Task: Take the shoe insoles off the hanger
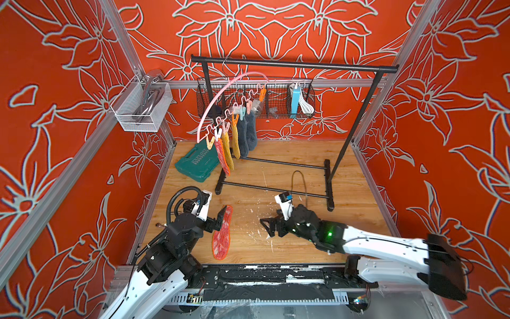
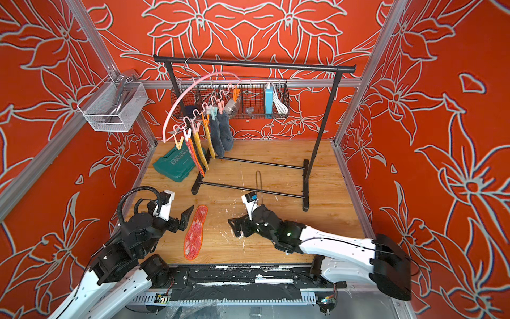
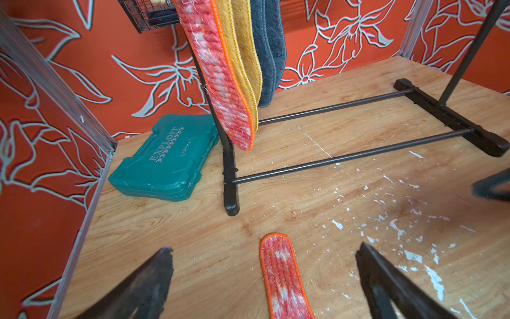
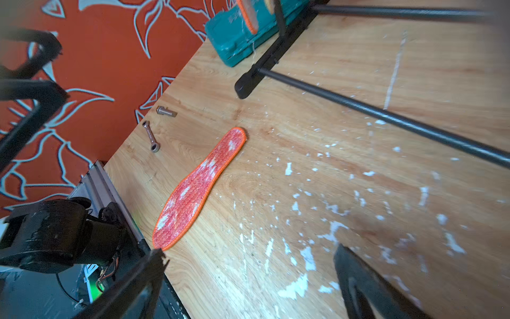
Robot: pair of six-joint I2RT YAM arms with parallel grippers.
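A red-and-white insole [image 1: 222,234] lies flat on the table, between the two grippers. More insoles hang by clips on the pink hanger [image 1: 212,101]: a red one [image 3: 223,85] in front, yellow ones [image 1: 234,135] and grey ones [image 1: 248,133] behind it. My left gripper [image 1: 217,222] is open just left of and above the lying insole's upper part. My right gripper [image 1: 268,226] is open over bare table to the right of that insole, with nothing between its fingers.
A black rack [image 1: 294,63] carries the hanger, its feet on the table. A teal case [image 1: 194,162] lies at back left. Small metal tools [image 4: 151,135] lie by the left edge. Wire baskets are on the walls. The table's right side is fairly clear.
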